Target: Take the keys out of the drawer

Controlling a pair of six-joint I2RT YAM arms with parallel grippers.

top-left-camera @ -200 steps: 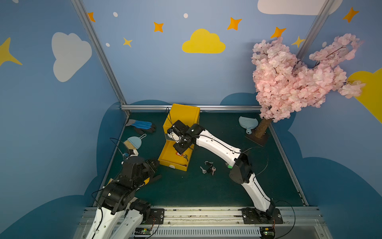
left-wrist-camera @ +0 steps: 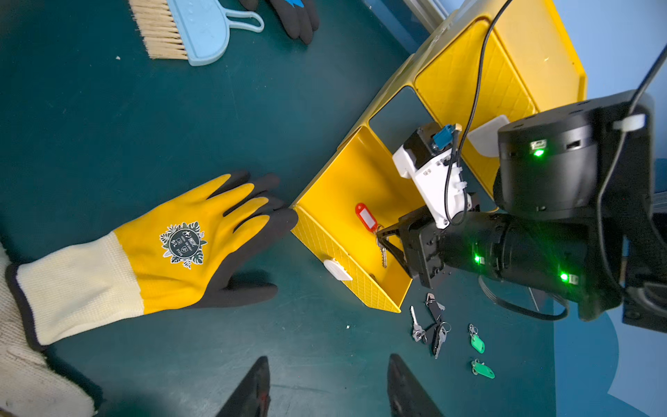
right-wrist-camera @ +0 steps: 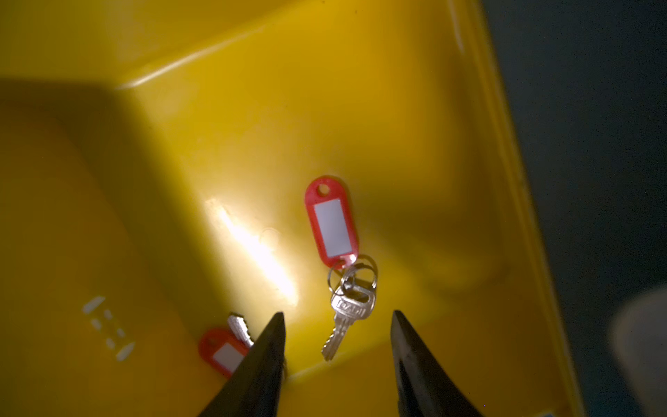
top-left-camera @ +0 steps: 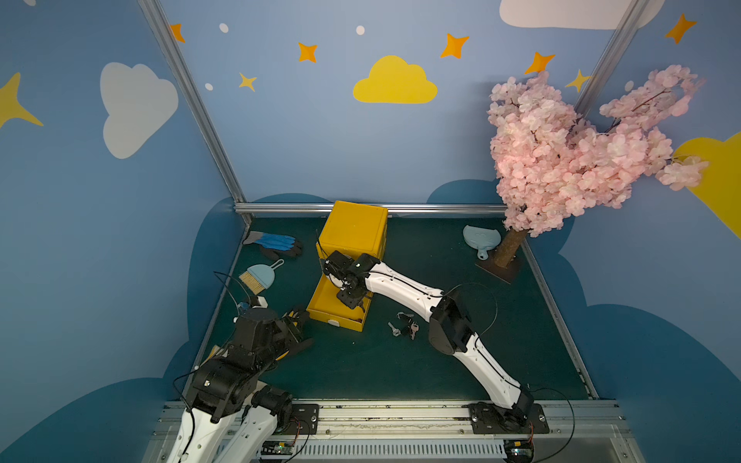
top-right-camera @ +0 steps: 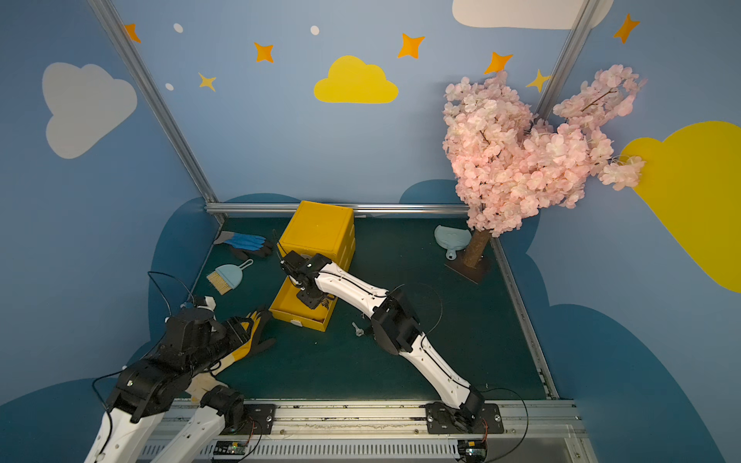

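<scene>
Inside the pulled-out yellow drawer (left-wrist-camera: 333, 187) lies a key (right-wrist-camera: 351, 305) on a ring with a red tag (right-wrist-camera: 332, 222). A second red tag (right-wrist-camera: 221, 351) with a key sits against the drawer's side, partly behind a finger. My right gripper is open over the drawer, the first key lying between its fingers in the right wrist view but not gripped. My left gripper hangs open and empty at the left, away from the drawer.
Several dark keys (left-wrist-camera: 434, 326) and two green-tagged keys (left-wrist-camera: 478, 342) lie on the table right of the drawer. A yellow glove (left-wrist-camera: 187, 243) lies left, its fingertips near the drawer. A brush (top-left-camera: 258, 276) and blue glove (top-left-camera: 274, 243) lie behind it.
My right arm has shifted left and lower, bringing its gripper over the red-tagged key, which it now partly covers. The left arm has moved only slightly.
</scene>
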